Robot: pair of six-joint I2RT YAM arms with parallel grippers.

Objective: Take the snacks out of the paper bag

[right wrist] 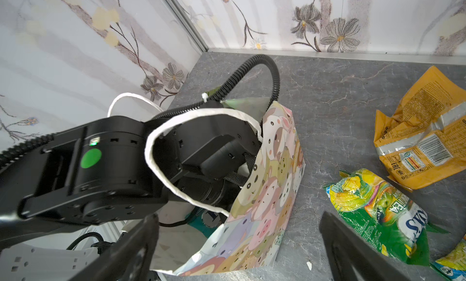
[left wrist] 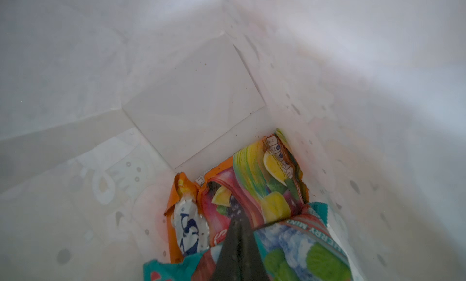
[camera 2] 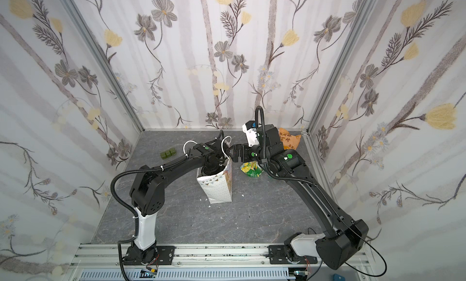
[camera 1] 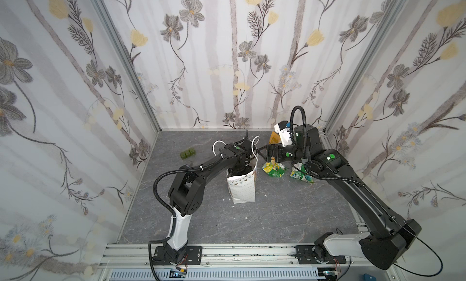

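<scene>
The white paper bag (camera 1: pixel 241 189) stands upright, its animal-print side (right wrist: pixel 267 198) facing my right arm. My left gripper reaches down inside it, shut, with nothing visible between the fingers. Beneath those fingertips, an orange fruit-print packet (left wrist: pixel 252 183) and a teal berry packet (left wrist: pixel 305 249) lie at the bag's bottom. My right gripper is open beside the bag, with the printed wall in view between its blurred fingers. Outside lie an orange pouch (right wrist: pixel 422 135), a green-yellow packet (right wrist: pixel 383 215) and another packet (right wrist: pixel 453 259).
A small dark green item (camera 1: pixel 187 153) lies left of the bag. White loop handles (right wrist: pixel 160 157) rise round my left forearm. Bare grey tabletop (camera 1: pixel 291 208) stretches across the front right.
</scene>
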